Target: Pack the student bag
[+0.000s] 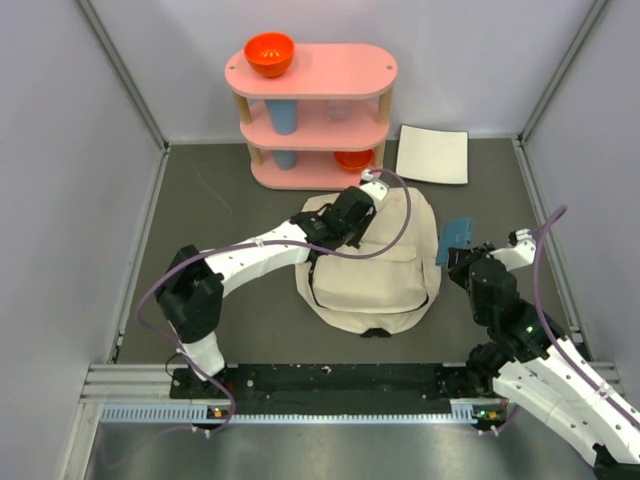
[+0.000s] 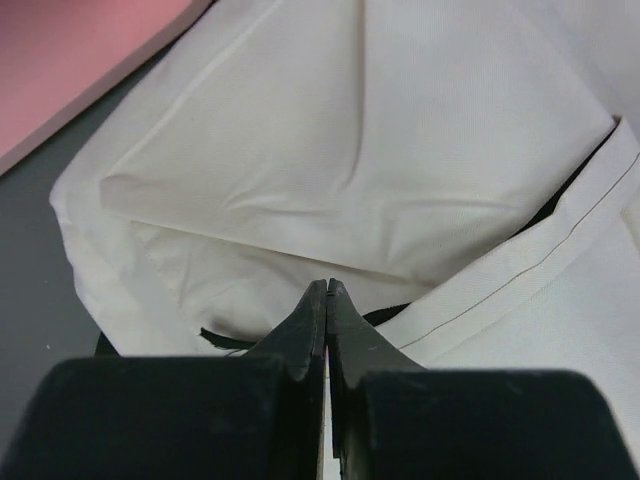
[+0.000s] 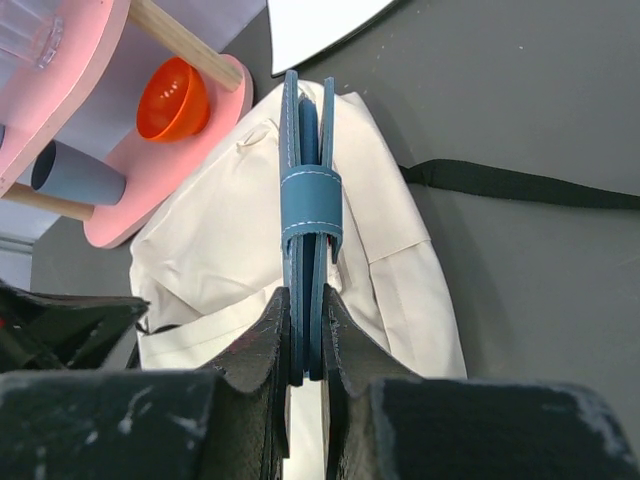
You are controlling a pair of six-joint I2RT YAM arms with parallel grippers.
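Observation:
The cream student bag (image 1: 375, 288) lies flat on the dark table, with a black-edged pocket opening across its middle. Just over that opening, my left gripper (image 1: 353, 243) points down; in the left wrist view its fingers (image 2: 300, 335) meet, and nothing shows between them. Beyond the bag's right edge, my right gripper (image 1: 452, 262) is shut on a blue notebook (image 1: 456, 238). Seen edge-on in the right wrist view, the blue notebook (image 3: 311, 205) has a closing strap and stands upright between the fingertips, clear of the bag. The bag's inside is hidden.
Behind the bag stands a pink three-tier shelf (image 1: 330, 72) with orange bowls and blue cups. A white board (image 1: 432, 155) lies at the back right. A black strap (image 3: 515, 184) extends from the bag's side. The table's left side is bare.

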